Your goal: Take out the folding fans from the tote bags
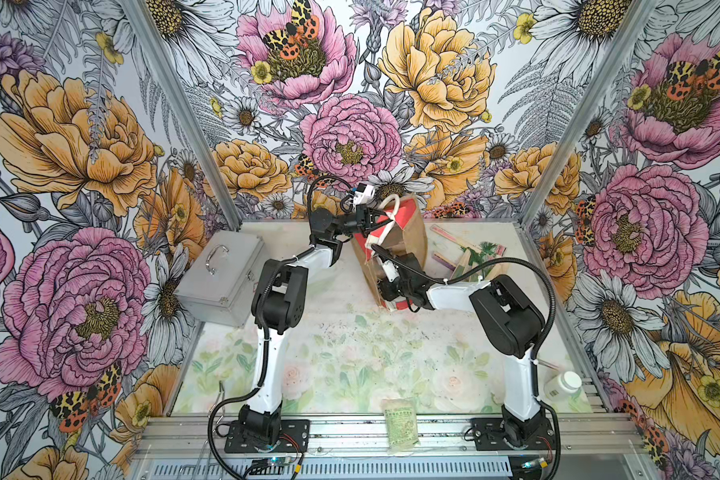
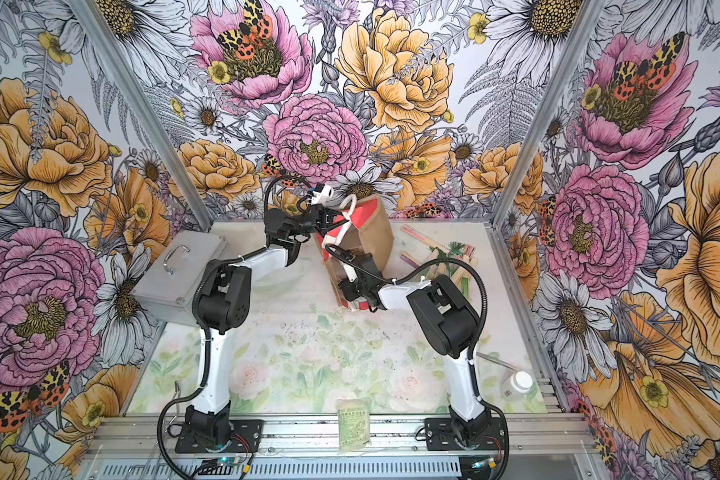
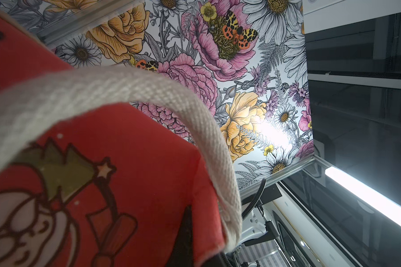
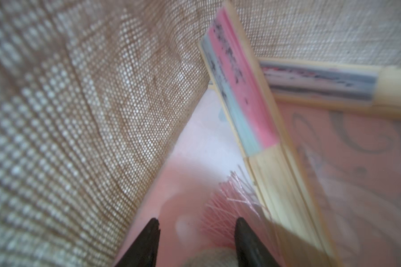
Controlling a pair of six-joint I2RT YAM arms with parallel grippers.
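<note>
The tote bag (image 1: 404, 232), brown burlap with a red printed panel and white rope handles, stands at the back middle. My left gripper (image 1: 378, 216) is shut at its upper edge; in the left wrist view, red bag cloth (image 3: 207, 222) passes between dark fingers beside the rope handle (image 3: 164, 91). Inside the bag, the right wrist view shows a folding fan (image 4: 249, 93) with pink and blue paper leaning across a second fan (image 4: 320, 84). A pink tassel (image 4: 229, 209) lies beside the nearer fan. My right gripper is part open in front of the tassel, the fan to its right.
Several fan-like sticks (image 1: 456, 238) and green tassels lie right of the bag. A grey metal box (image 1: 220, 276) stands at left, a white bottle (image 1: 564, 384) at right. A green packet (image 1: 401, 424) lies at the front edge. The table's front middle is clear.
</note>
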